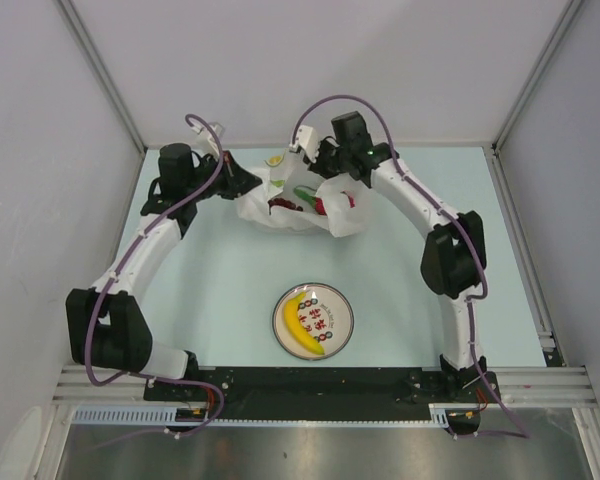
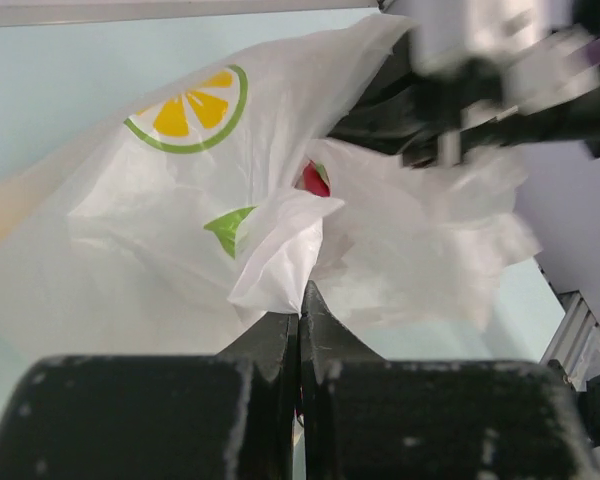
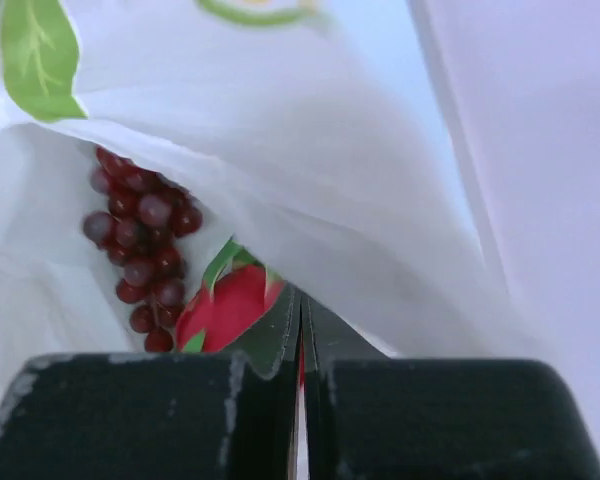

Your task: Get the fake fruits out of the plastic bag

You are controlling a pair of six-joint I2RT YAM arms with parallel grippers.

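Observation:
The white plastic bag [image 1: 290, 215] lies crumpled at the back of the table. Dark grapes [image 3: 145, 230], a red dragon fruit [image 3: 225, 310] and a green item [image 1: 305, 195] show inside. My left gripper is shut at the bag's left side, a fold of white plastic at its tips. My right gripper is shut, reaching into the bag from the right beside the dragon fruit; whether anything is between its fingers is unclear.
A round plate [image 1: 333, 300] with a yellow banana [image 1: 296, 325] sits at the front middle of the table. The table is bare to both sides of it.

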